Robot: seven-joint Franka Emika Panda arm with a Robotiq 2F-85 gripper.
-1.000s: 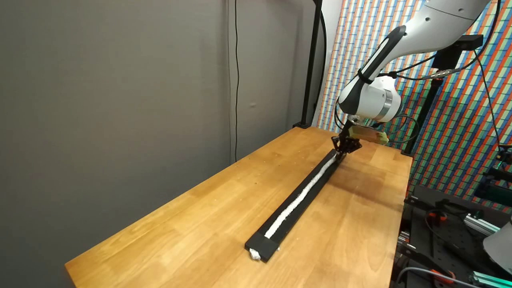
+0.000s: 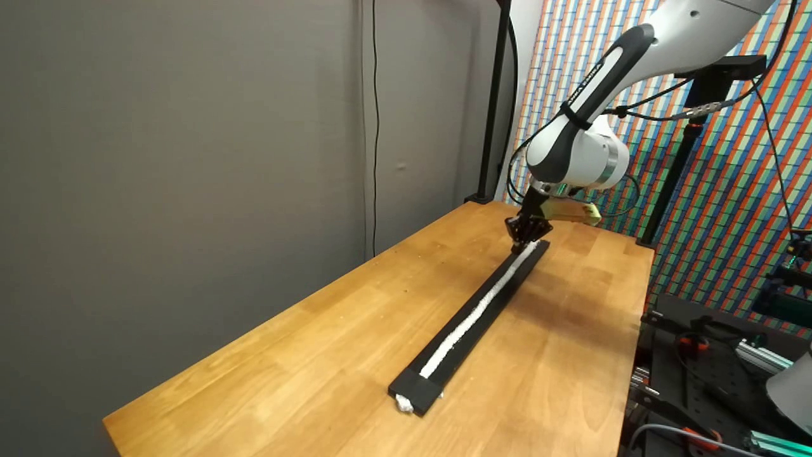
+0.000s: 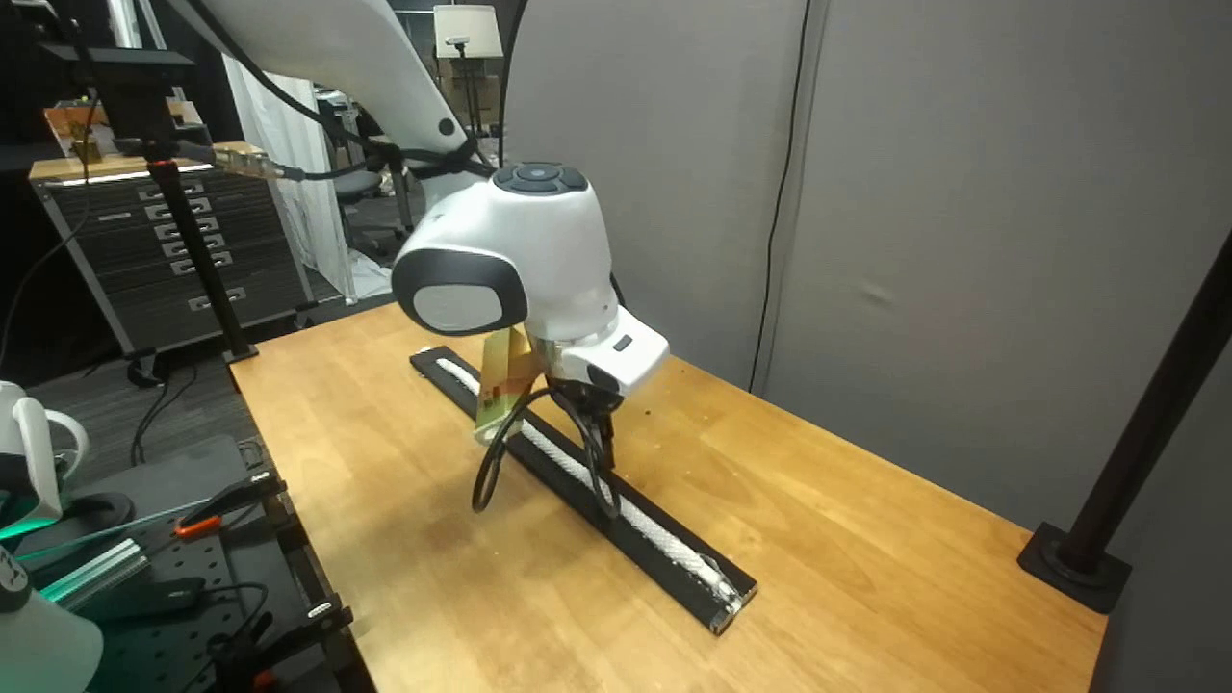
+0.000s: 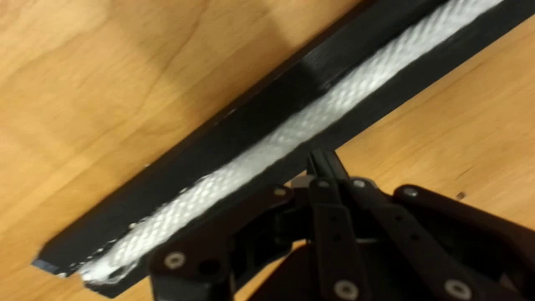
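A long black channel strip [image 2: 502, 298] lies flat on the wooden table, with a white braided rope [image 2: 476, 313] running along its middle. In the wrist view the rope [image 4: 293, 133] sits in the groove between the black sides, its frayed end [image 4: 108, 266] at the strip's lower left tip. My gripper is shut, its fingertips together over the strip's edge beside the rope, and nothing shows between them. Exterior view 1 has the gripper [image 2: 519, 247] at the far end of the strip; whether the tips touch it, I cannot tell.
The wooden table [image 2: 304, 365] is clear on both sides of the strip. A grey partition [image 2: 228, 152] stands along one long edge. Black posts [image 3: 1109, 485] rise at the table's corners, and cables [image 3: 491, 462] hang from the wrist close to the strip.
The arm and gripper have shifted left in exterior view 1, from over the rope's far end toward the strip's left edge. The strip and rope look unmoved.
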